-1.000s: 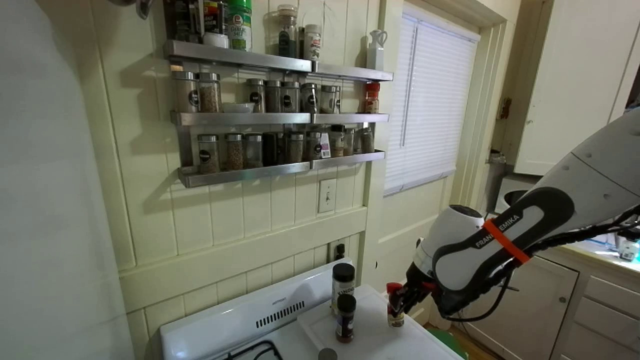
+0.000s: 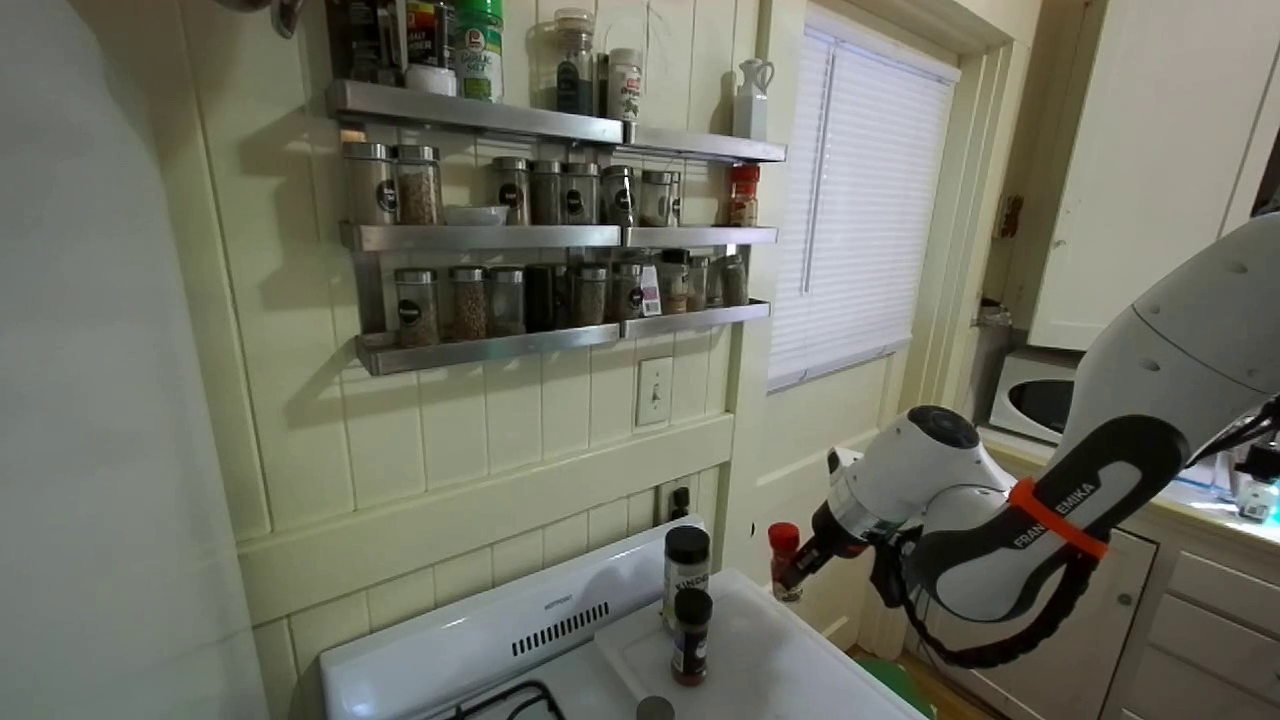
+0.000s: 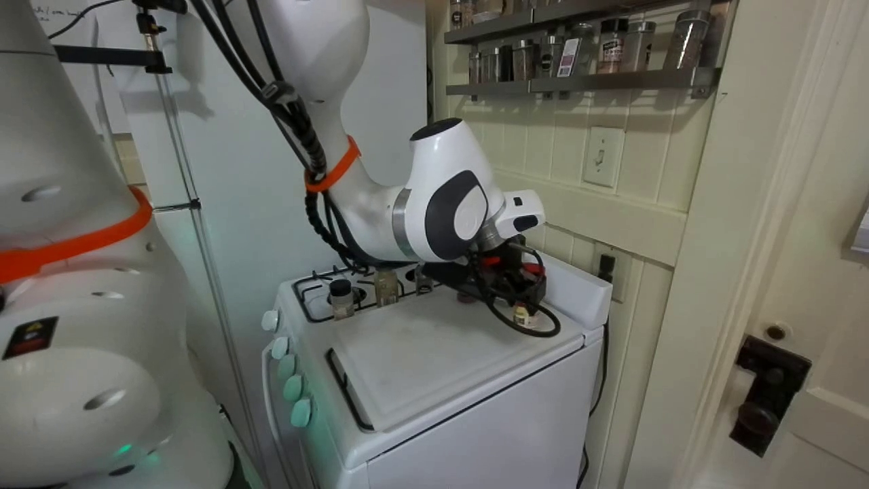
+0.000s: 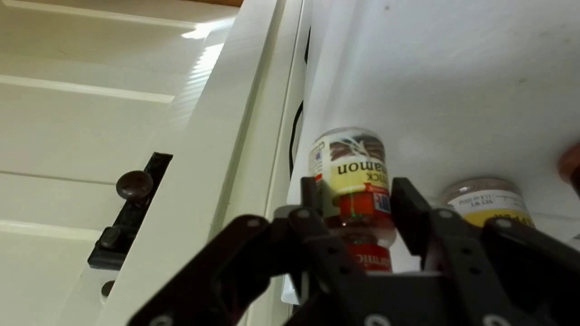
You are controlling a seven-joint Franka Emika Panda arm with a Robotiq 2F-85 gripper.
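A red-capped cinnamon jar (image 4: 356, 174) is held between the fingers of my gripper, which is shut on it. In exterior view 1 the jar (image 2: 783, 562) is upright or nearly so, with my gripper (image 2: 801, 564) at its side. It appears raised over the right end of the white stove cover. The arm largely hides it in exterior view 2, where its pale label (image 3: 523, 315) shows below the dark gripper.
A tall black-capped container (image 2: 686, 570) and a smaller dark-capped jar (image 2: 691, 636) stand left of my gripper on the stove cover (image 2: 768, 684). Wall shelves (image 2: 480, 350) with several spice jars hang above. The cover's front part (image 3: 407, 358) is clear.
The cinnamon jar has risen with my gripper and shifted slightly left in exterior view 1. The wrist and forearm have turned and moved up.
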